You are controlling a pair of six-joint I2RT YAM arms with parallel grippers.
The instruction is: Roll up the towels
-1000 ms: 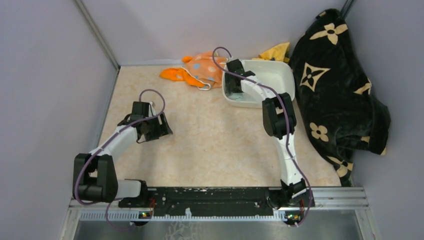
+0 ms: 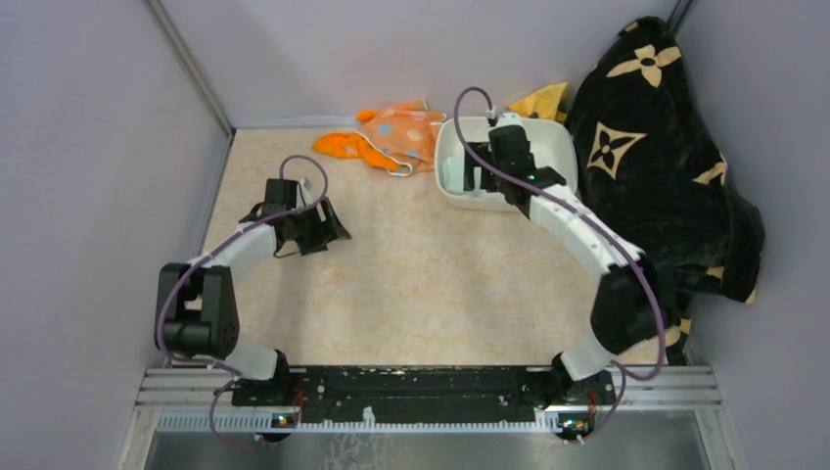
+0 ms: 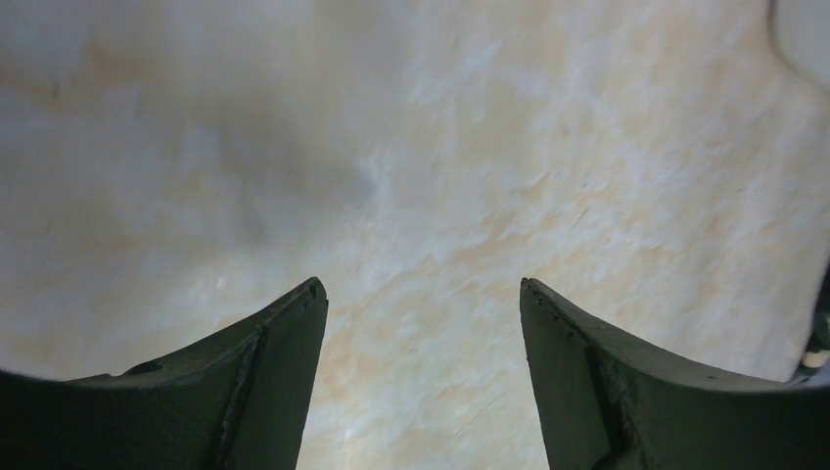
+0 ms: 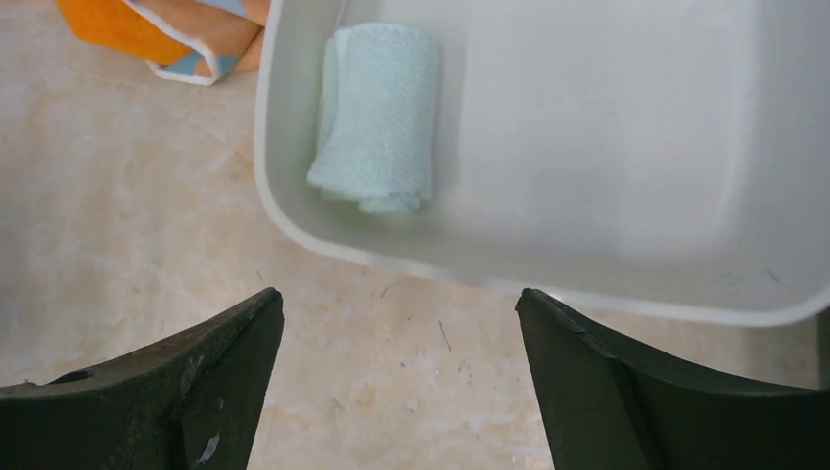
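Observation:
A pale mint rolled towel [image 4: 372, 113] lies at the left end of the white plastic bin [image 2: 543, 157]. My right gripper is open above the bin's near-left part, nothing between its fingers. An orange dotted towel [image 2: 396, 137] lies loosely crumpled on the table just left of the bin. A yellow cloth [image 2: 538, 101] shows behind the bin. My left gripper stands open over bare table on the left side, with nothing between its fingers.
A large black patterned blanket [image 2: 646, 176] is heaped along the right side, beside the bin. The middle and front of the tabletop [image 2: 411, 284] are clear. Walls enclose the back and both sides.
My right arm has swung right, its gripper moving from over the mint towel toward the right. My left gripper has moved a little toward the back and right.

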